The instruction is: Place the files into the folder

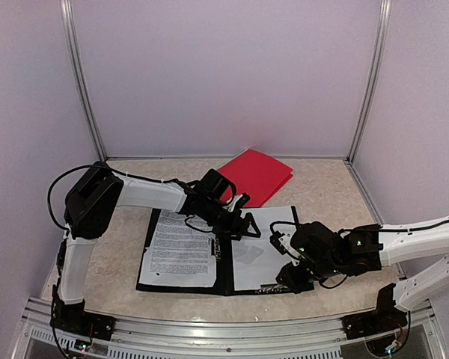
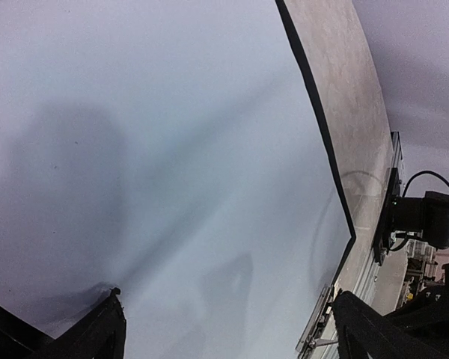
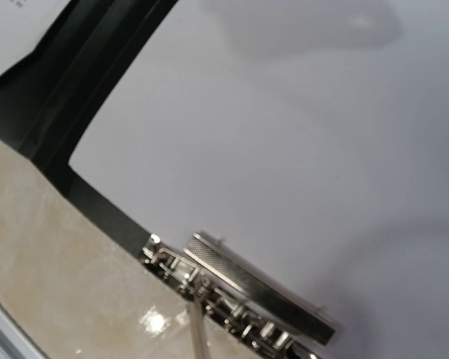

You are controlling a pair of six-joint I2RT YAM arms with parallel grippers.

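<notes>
An open black folder (image 1: 224, 277) lies on the table. Printed sheets (image 1: 179, 254) are on its left half, a white sheet (image 1: 254, 258) on its right. A metal clip (image 3: 258, 288) runs along the right half's front edge. My left gripper (image 1: 243, 226) is open over the upper right half; its fingers frame white paper in the left wrist view, holding nothing. My right gripper (image 1: 288, 273) is at the folder's front right corner, above the clip; its fingers are out of the right wrist view and too dark to judge from above.
A red folder (image 1: 254, 176) lies behind the black one. Bare table (image 1: 329, 187) shows at the back right and along the left. Walls enclose the back and sides, with a metal rail (image 1: 224, 329) at the front.
</notes>
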